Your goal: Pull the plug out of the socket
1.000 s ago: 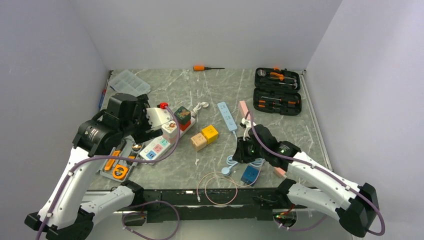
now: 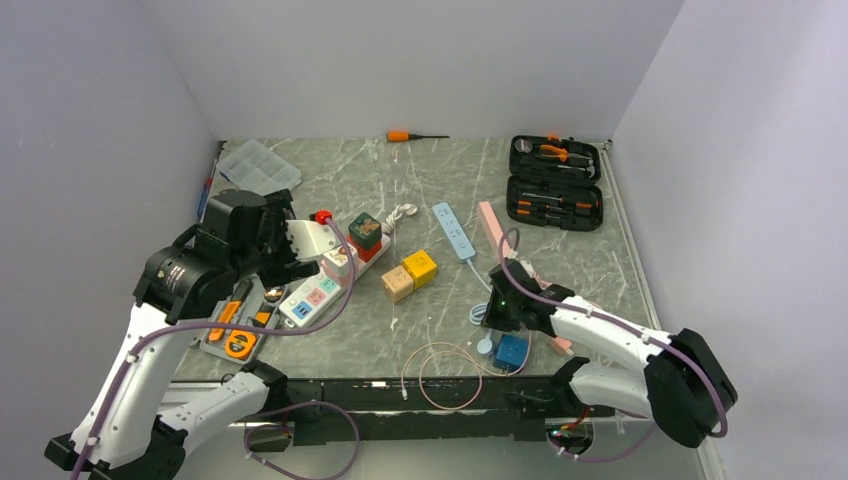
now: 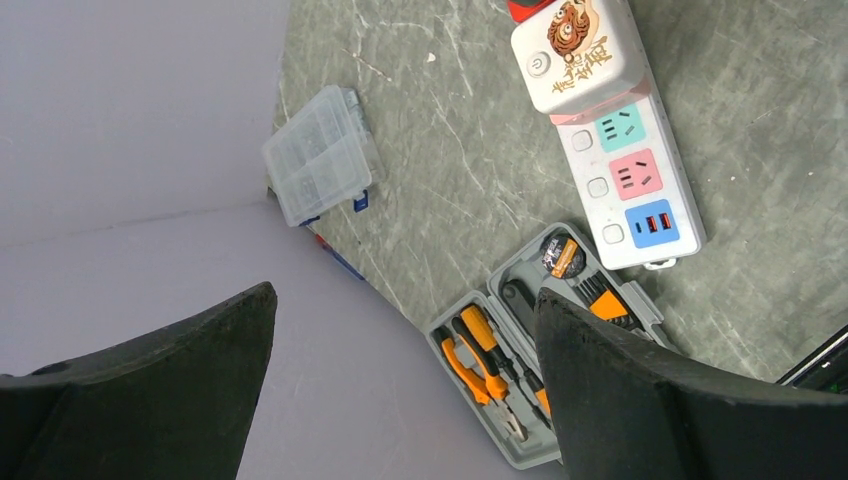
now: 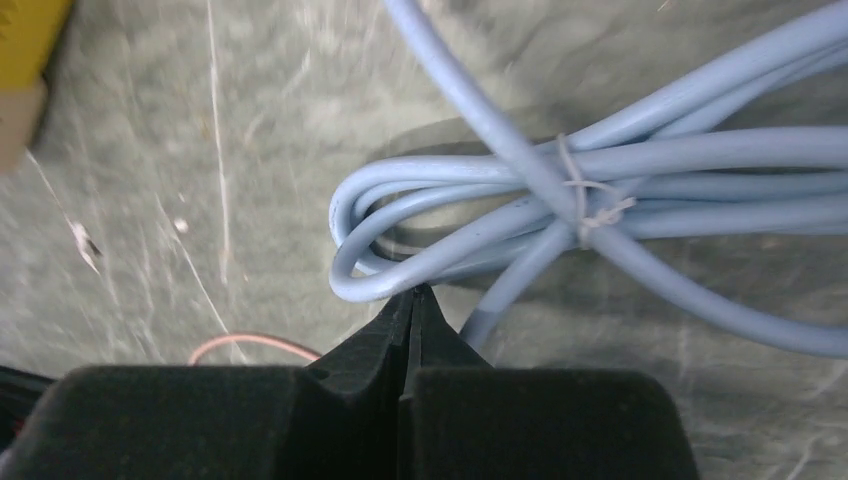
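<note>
My left gripper is open above the white power strip (image 3: 670, 200), which carries coloured sockets and a white boxy plug (image 3: 575, 55) with a tiger picture; a green-and-red block (image 2: 365, 228) sits farther along it. My right gripper is shut, its fingertips against a tied coil of pale blue cable (image 4: 700, 205), with nothing clearly between them. Near that arm lie a blue power strip (image 2: 453, 230), its round plug (image 2: 485, 344) and a blue block (image 2: 511, 350).
Yellow (image 2: 420, 266) and wooden (image 2: 396, 283) blocks occupy the centre. A pink strip (image 2: 490, 224), an open black toolkit (image 2: 555, 205), a grey tool case (image 2: 240, 343) and a clear organiser (image 2: 258, 165) surround them. The back centre is mostly clear.
My right gripper moved slightly right; the blue strip's plug and cable, and the blue block, now lie further right. The left arm shifted slightly earlier.
</note>
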